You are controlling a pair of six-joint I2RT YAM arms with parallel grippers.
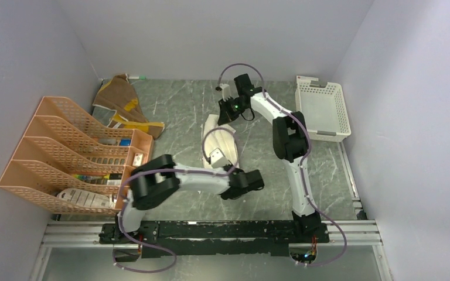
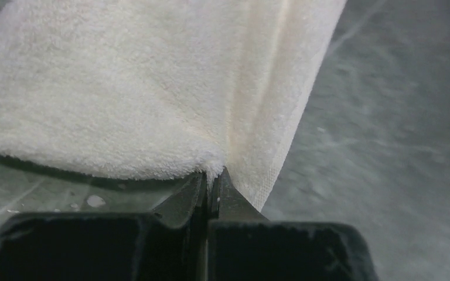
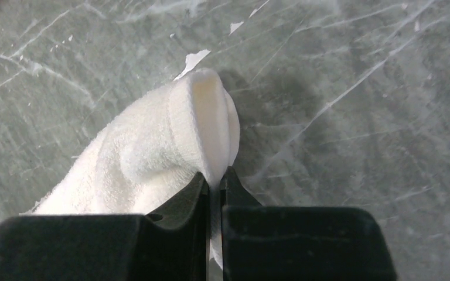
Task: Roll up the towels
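A white towel (image 1: pixel 222 141) lies lengthwise in the middle of the table, partly folded over itself. Its near end is hidden under the left arm in the top view. In the left wrist view, the left gripper is shut on the edge of the towel (image 2: pixel 111 93), pinching a bunched bit of it. At the far end, my right gripper (image 1: pixel 222 120) is shut on the towel too; the right wrist view shows a folded corner of the towel (image 3: pixel 158 134) squeezed between the tips of the right gripper.
An orange compartment rack (image 1: pixel 64 153) holding small items stands on the left. Brown and yellow cloths (image 1: pixel 122 102) lie at the back left. At the back right is a white basket (image 1: pixel 343 114). Bare table (image 1: pixel 275 181) stretches right of the towel.
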